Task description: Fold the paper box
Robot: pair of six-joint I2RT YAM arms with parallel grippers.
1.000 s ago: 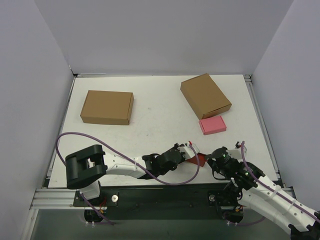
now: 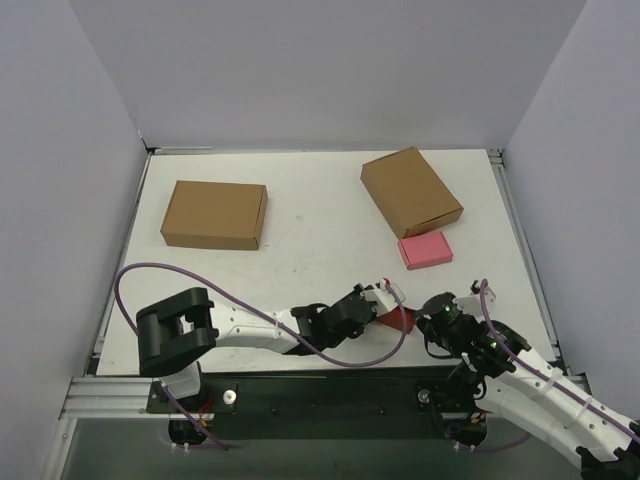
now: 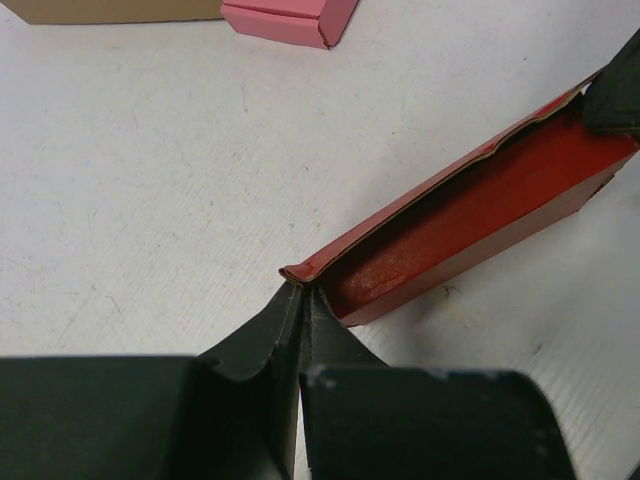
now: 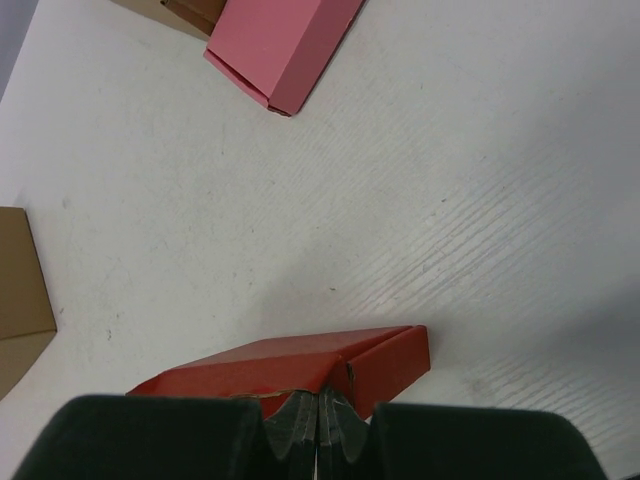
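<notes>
A red paper box (image 2: pixel 398 318) lies low on the white table between my grippers, its long flap standing up. In the left wrist view my left gripper is shut on the near end of the red box (image 3: pixel 480 235), at the flap's corner, while dark fingers of the other gripper touch the far end at upper right. In the right wrist view my right gripper is shut at the corner of the red box (image 4: pixel 250 365); whether anything is between its fingertips is hidden by the box edge.
A closed pink box (image 2: pixel 425 250) lies behind the red one, beside a brown box (image 2: pixel 410 190). Another brown box (image 2: pixel 213 214) is at the back left. The middle of the table is clear.
In the top view my left gripper has shifted slightly to the right. The right arm has moved very little.
</notes>
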